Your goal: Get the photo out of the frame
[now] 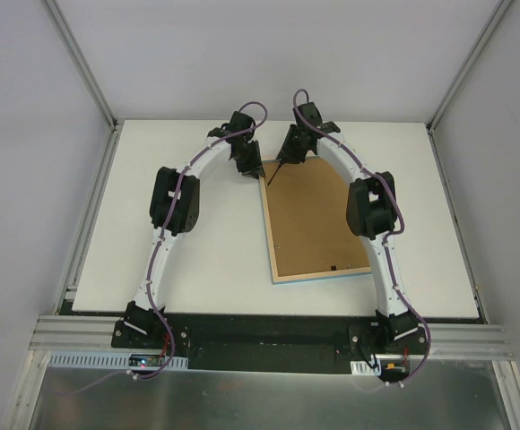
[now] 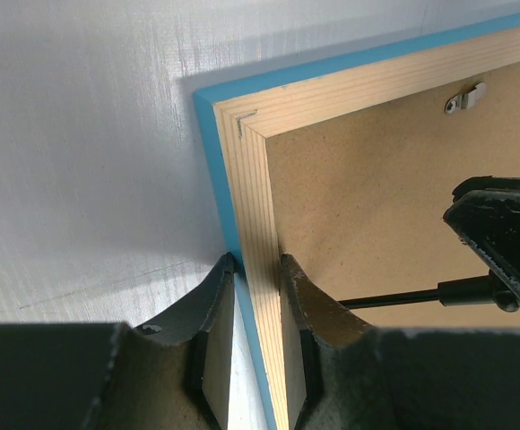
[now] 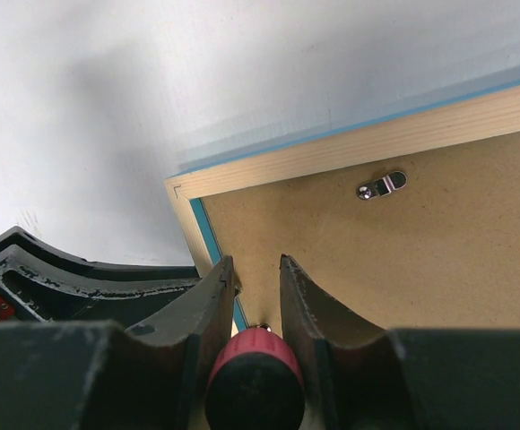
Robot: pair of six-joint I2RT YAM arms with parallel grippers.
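The picture frame (image 1: 268, 228) lies back side up, its pale wooden border edged in blue around a brown backing board (image 1: 309, 219). My left gripper is shut on the left border of the frame (image 2: 253, 202), close to a corner. A screwdriver with a red and black handle (image 3: 255, 385) is clamped in my right gripper, which is shut on it. Its dark shaft (image 2: 390, 298) slants over the board towards the left border; the tip is hidden behind a left finger in the left wrist view. Small metal clips (image 2: 465, 98) (image 3: 382, 185) sit on the board's edge.
The white table (image 1: 215, 260) is clear left of the frame and along its right side. Both grippers are close together at the frame's far left corner, the right arm reaching over the board.
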